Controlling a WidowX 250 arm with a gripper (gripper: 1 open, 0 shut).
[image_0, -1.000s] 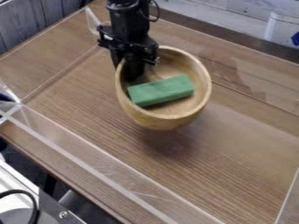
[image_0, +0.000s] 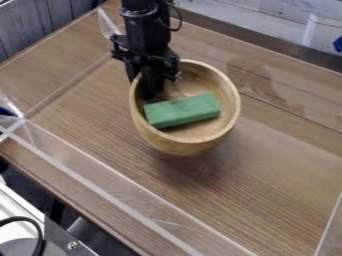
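A tan bowl (image_0: 195, 138) sits tilted toward the camera over the middle of the wooden table, with a green block (image_0: 182, 110) lying inside it. My black gripper (image_0: 144, 78) comes from the top and is shut on the bowl's left rear rim. Its fingertips are dark and partly hidden at the rim.
The wooden table (image_0: 247, 200) is clear to the right and in front. The edge of a clear plastic panel runs across its lower left. White and cabled items lie past the lower left edge, and a blue and white surface is at the top right.
The gripper and bowl have shifted slightly left, and the bowl looks a little less near the camera's right side. The green block has moved along with it.
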